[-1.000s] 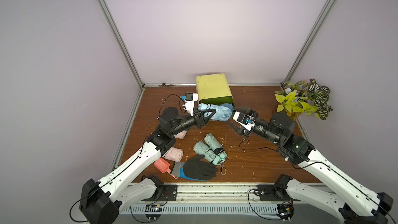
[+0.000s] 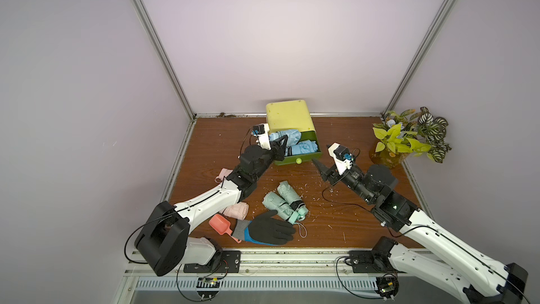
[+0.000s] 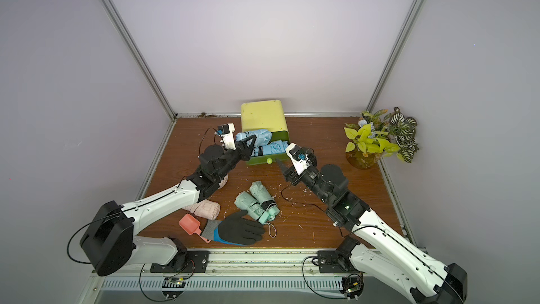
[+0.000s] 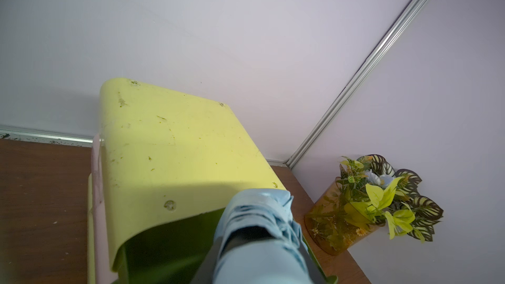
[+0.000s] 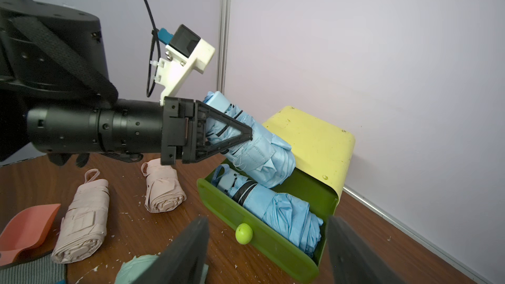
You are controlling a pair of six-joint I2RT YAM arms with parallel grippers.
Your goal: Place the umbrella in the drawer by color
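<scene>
My left gripper is shut on a rolled light blue umbrella (image 5: 263,152). It holds the umbrella tilted, over the rear part of the pulled-out green drawer (image 5: 284,255). A second light blue umbrella (image 5: 244,192) lies in the drawer along its front wall. My right gripper (image 2: 321,154) stands open and empty, right of the drawer front. Two green umbrellas (image 2: 291,192) lie on the table in front of the cabinet. Two pink umbrellas (image 5: 86,221) lie at the left, partly hidden by the left arm in the top left view.
The yellow-topped cabinet (image 2: 288,113) stands against the back wall. A dark glove (image 2: 270,228) and a red scoop (image 2: 220,224) lie near the front edge. A potted plant (image 2: 393,140) stands at the right. Table space between drawer and plant is open.
A second ago the blue umbrella hung before the drawer, between both grippers. My left gripper has carried it farther back over the drawer. My right gripper has drawn away from it.
</scene>
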